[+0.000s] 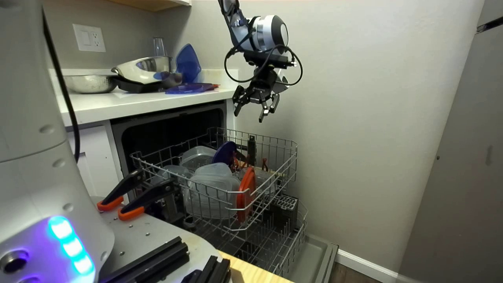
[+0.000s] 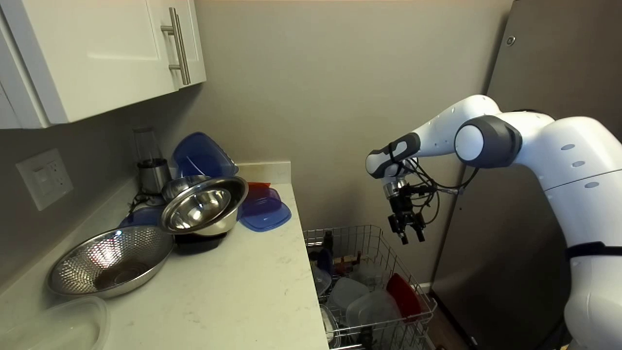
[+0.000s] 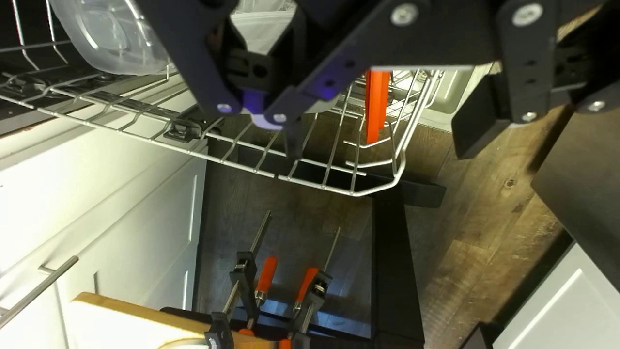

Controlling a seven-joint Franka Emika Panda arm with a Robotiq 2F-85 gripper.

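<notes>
My gripper [image 1: 248, 116] hangs in the air above the dishwasher's upper rack [image 1: 278, 141], its fingers spread with nothing between them. In exterior view 2 the gripper [image 2: 412, 240] stands over the rack, well clear of the dishes. Near the rack's front right corner a red-orange lid [image 1: 246, 194] stands on edge; the wrist view shows this lid [image 3: 376, 104] edge-on, beyond the fingers. Clear plastic containers [image 1: 212, 186] fill the middle of the rack. A dark blue lid [image 1: 224, 153] leans farther back.
On the counter [image 2: 250, 286] to the left are a perforated steel bowl [image 2: 111, 262], steel mixing bowls [image 2: 204, 204] and blue lids [image 2: 265, 216]. A wall lies behind the rack. The counter's front part has free room.
</notes>
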